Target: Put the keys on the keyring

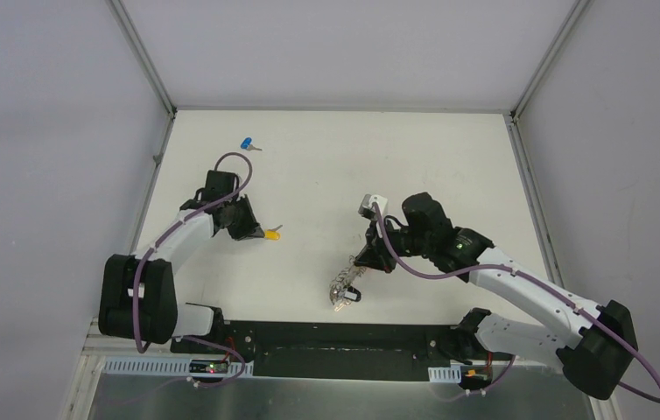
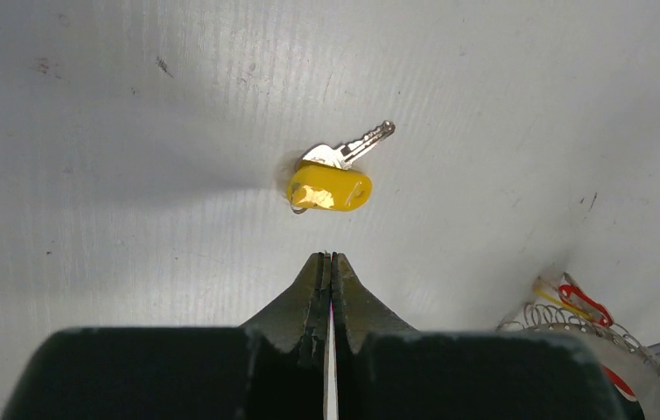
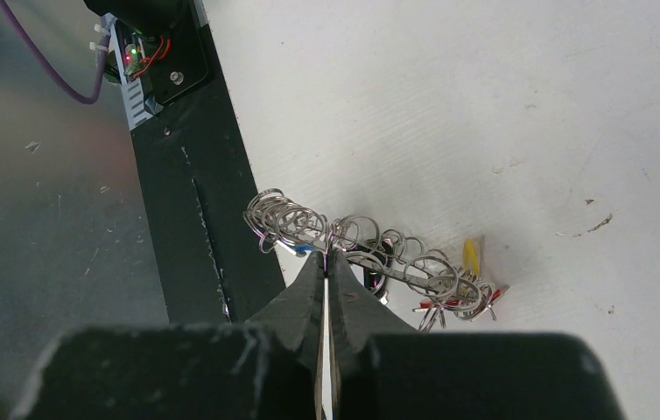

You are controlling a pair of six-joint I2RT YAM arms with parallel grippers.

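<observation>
On the white table lies the yellow-tagged key [image 2: 331, 186]; its small wire ring pokes out at the tag's lower left in the left wrist view. My left gripper is shut with nothing between its fingertips. In the top view the tag [image 1: 272, 234] shows just right of that gripper. My right gripper is shut on the keyring [image 3: 296, 225], a long metal strip carrying several wire rings and keys with coloured tags. A blue-tagged key [image 1: 247, 143] rests alone at the far left of the table.
The keyring hangs near the table's front edge, by the black strip [image 1: 344, 337]. Table surface [image 1: 344, 175] between the arms and behind them is bare apart from the yellow-tagged and blue-tagged keys. Grey walls [image 1: 64, 105] close in the sides and back.
</observation>
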